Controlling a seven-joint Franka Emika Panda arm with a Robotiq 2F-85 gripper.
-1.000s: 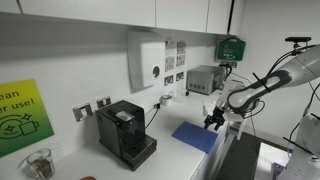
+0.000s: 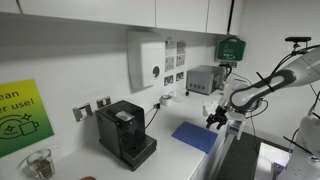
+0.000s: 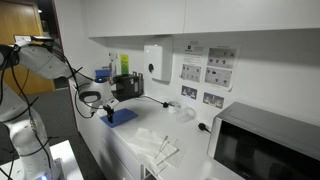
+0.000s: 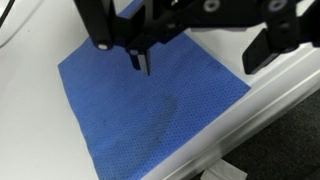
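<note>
A blue cloth lies flat on the white counter, close to its front edge. In exterior view 1 the same cloth shows to the right of the coffee machine, and in exterior view 2 the cloth is on the far left part of the counter. My gripper stands open above the cloth, its dark fingers spread wide and nothing between them. From outside, the gripper appears over the cloth's right-hand side; the exact height above it is hard to tell.
A black coffee machine stands beside the cloth, and a glass jar sits farther left. A microwave and some white cloths occupy other parts of the counter. The counter edge drops to a dark floor.
The arm has shifted very slightly from a second ago, with the gripper still near the cloth's right side. The blue cloth lies unchanged.
</note>
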